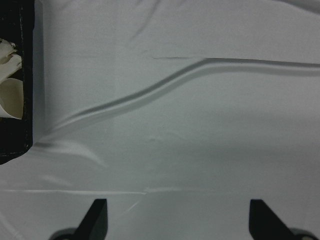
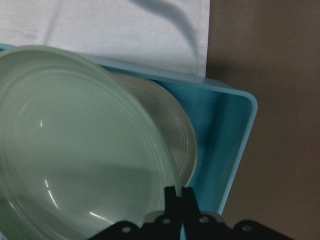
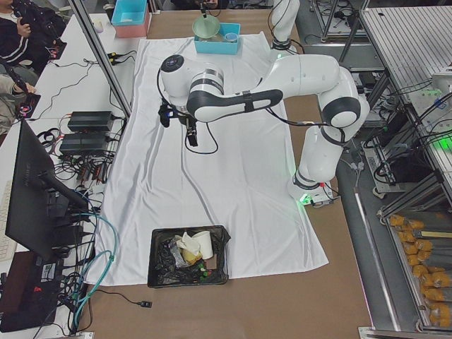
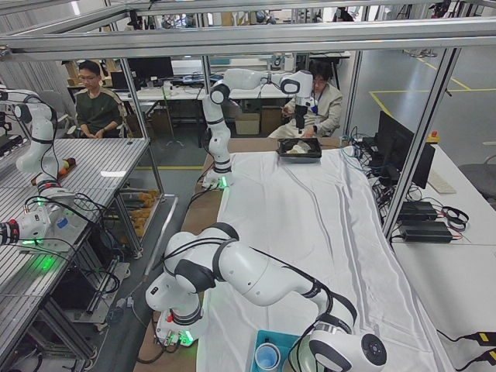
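My right gripper is shut on the rim of a pale green plate [image 2: 75, 140], held tilted over a blue bin [image 2: 232, 150]. Beneath it in the bin is a paler round dish [image 2: 177, 130]; a small light-blue cup [image 4: 267, 356] also sits there. My left gripper hangs open over the white cloth [image 1: 175, 130], its fingers wide apart with nothing between them.
A black lined tray [image 3: 162, 275] holding crumpled paper and scraps lies at the cloth's other end. A monitor [image 3: 32, 198] and cables border one side. The middle of the cloth is clear.
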